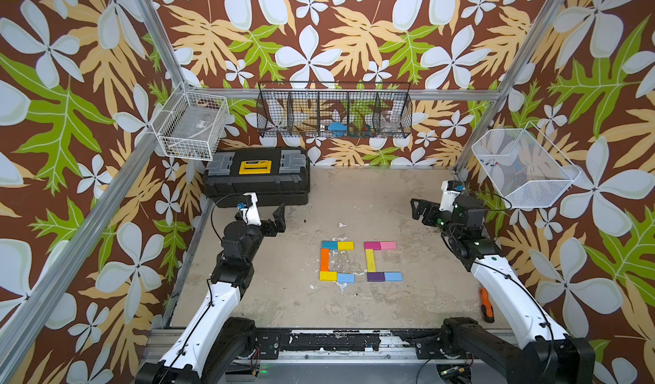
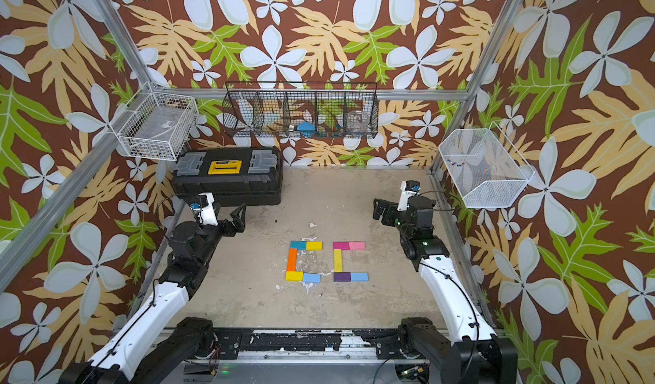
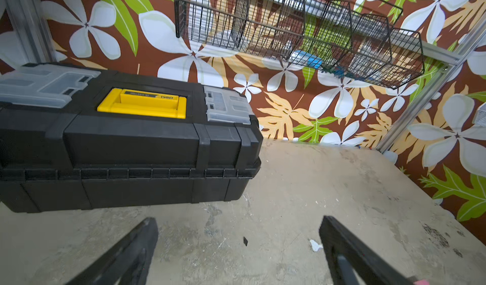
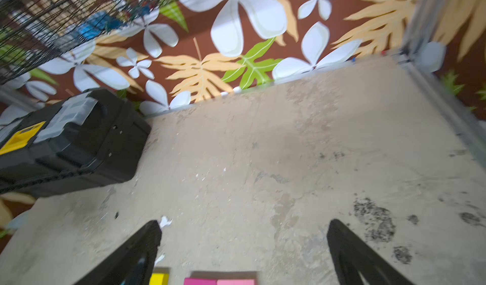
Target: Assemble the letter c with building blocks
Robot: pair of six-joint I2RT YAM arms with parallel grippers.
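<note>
Two C shapes made of flat blocks lie side by side mid-table. The left one has a teal block (image 1: 329, 244), a yellow top block (image 1: 346, 245), an orange upright block (image 1: 324, 259), a yellow lower block (image 1: 328, 275) and a blue block (image 1: 346, 277). In the right one are a magenta block (image 1: 372, 245), a pink block (image 1: 388, 244), a yellow upright block (image 1: 370, 260), a purple block (image 1: 376, 276) and a light blue block (image 1: 393, 276). My left gripper (image 1: 279, 221) stands open, left of the shapes. Open and empty too, my right gripper (image 1: 417, 210) is beyond them to the right.
A black toolbox (image 1: 295, 179) with a yellow handle stands at the back left. Wire baskets hang above: a black one (image 1: 334, 114), a white one (image 1: 193, 124) and a white mesh one (image 1: 522, 169). An orange-handled tool (image 1: 485, 304) lies front right. The back-middle table is clear.
</note>
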